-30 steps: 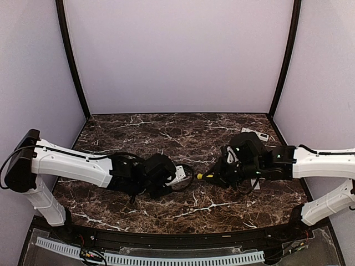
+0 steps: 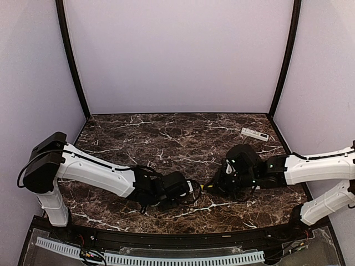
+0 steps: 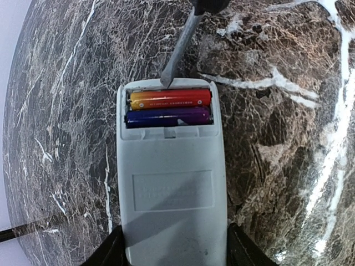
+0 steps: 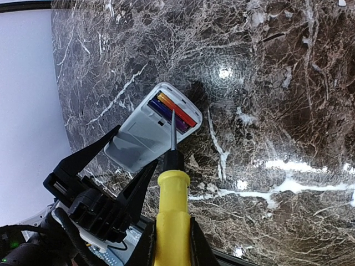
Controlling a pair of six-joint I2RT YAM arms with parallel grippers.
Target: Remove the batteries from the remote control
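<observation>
A white remote control (image 3: 173,160) is held by its lower end, with my left gripper shut on it. Its battery bay is uncovered and holds two batteries side by side: an orange-red battery (image 3: 171,98) near the end wall and a blue-purple battery (image 3: 168,117) next to it. My right gripper is shut on a yellow-handled screwdriver (image 4: 172,202). In the left wrist view, the screwdriver's blade (image 3: 182,47) reaches the bay's end edge beside the orange-red battery. Whether the tip touches the battery, I cannot tell.
A white remote-like object (image 2: 255,134) lies at the back right of the dark marble table. The table's back left and middle look clear. Both arms meet closely over the front middle.
My left gripper has moved right and toward the front with the remote. The right arm has shifted slightly toward the front, so the screwdriver and remote are closer together.
</observation>
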